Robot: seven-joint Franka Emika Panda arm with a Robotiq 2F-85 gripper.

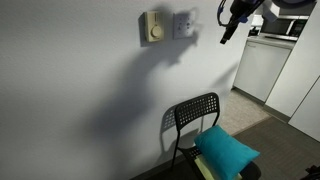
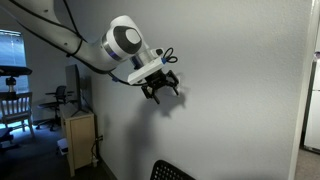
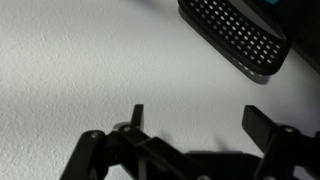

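My gripper is open in the wrist view, its two black fingers wide apart with only white wall [image 3: 100,70] behind the gap. In exterior view 1 the gripper [image 1: 222,32] hangs at the upper right, high above the chair. A yellowish box with a round knob [image 1: 155,27] is mounted on the wall, left of a white wall plate [image 1: 184,25]. The gripper is to the right of both and apart from them on the picture. From the side, in exterior view 2, the gripper [image 2: 165,94] points downward near the wall.
Below stands a black chair with a perforated back [image 1: 197,108], a teal cushion [image 1: 225,151] on its seat. White cabinets [image 1: 262,70] are at the right. The wall left of the yellowish box is bare.
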